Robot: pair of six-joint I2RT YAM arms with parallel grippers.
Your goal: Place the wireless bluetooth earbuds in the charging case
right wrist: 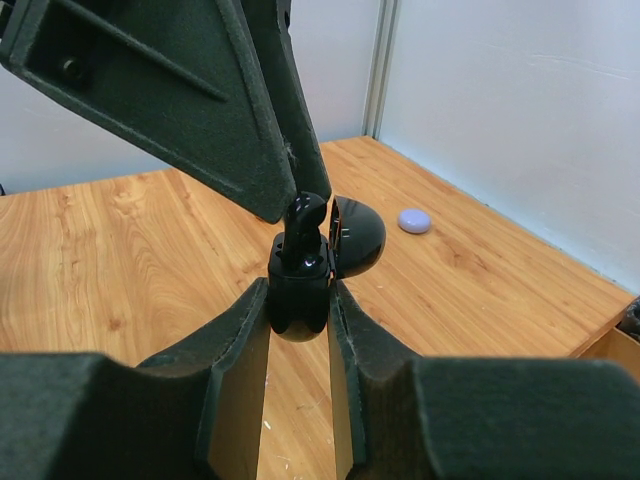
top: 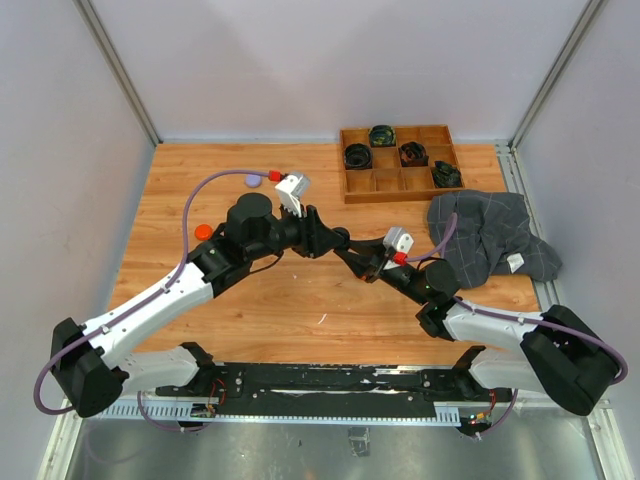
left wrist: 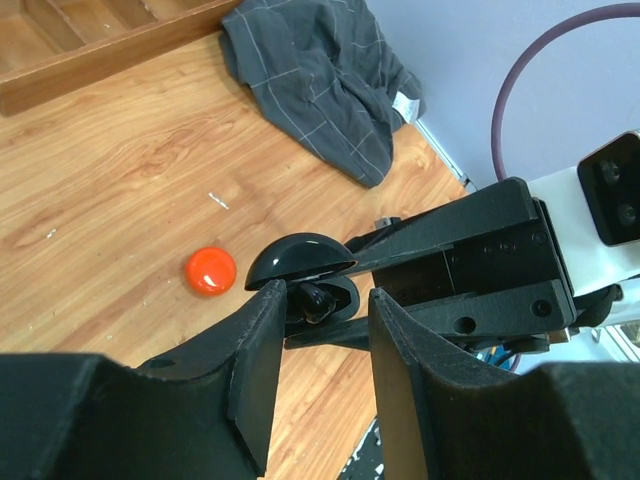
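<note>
A black charging case [right wrist: 297, 303] with its glossy lid [left wrist: 302, 256] raised is held by my right gripper, shut on it above the table's middle. One black earbud [left wrist: 314, 300] sits in the case, its upper part sticking out. My left gripper is part open, with a clear gap between its fingertips on either side of the earbud. In the right wrist view the left fingers [right wrist: 262, 185] come in from the upper left, close against the earbud's top. I cannot tell whether a second earbud is in the case.
A wooden compartment tray [top: 390, 196] with several dark items stands at the back. A dark grey cloth [top: 485, 235] lies to the right. On the table are an orange-red disc [top: 204, 232] and a lilac one [top: 253, 181]; another red disc [left wrist: 211, 271] lies below the grippers.
</note>
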